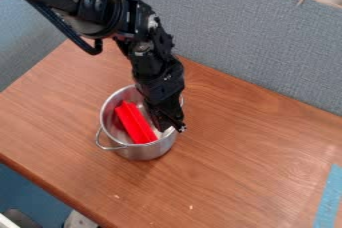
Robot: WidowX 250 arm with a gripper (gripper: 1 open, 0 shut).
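Observation:
A metal pot point(151, 148) with a wire handle stands on the wooden table. Inside it lies a red object point(136, 124), leaning along the pot's left side. The black arm comes down from the upper left, and its gripper point(171, 123) is low over the right part of the pot, at or just inside the rim. The fingertips are dark and partly hidden, so what is between them cannot be made out.
Grey padded walls point(251, 47) border the table at the back and left. The table point(254, 162) is clear to the right, with a blue strip point(329, 194) at its right edge.

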